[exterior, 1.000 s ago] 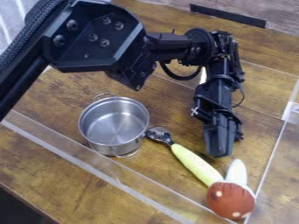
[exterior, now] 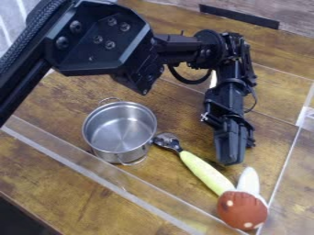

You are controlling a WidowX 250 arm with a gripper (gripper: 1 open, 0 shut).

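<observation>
The black gripper point(exterior: 230, 147) points down over the wooden table, right of a steel pot point(exterior: 119, 134). It looks shut, with nothing visible between its fingers. A spoon with a pale yellow handle point(exterior: 204, 171) lies below and left of it, its metal head near the pot. A red-brown plush mushroom point(exterior: 241, 211) with white spots and a white stem sits at the handle's lower end. Something light-coloured is partly hidden behind the arm.
The wooden table point(exterior: 86, 188) has clear room at lower left and at upper right. A black bar point(exterior: 240, 16) lies along the back. Clear strips cross the table at lower left and right.
</observation>
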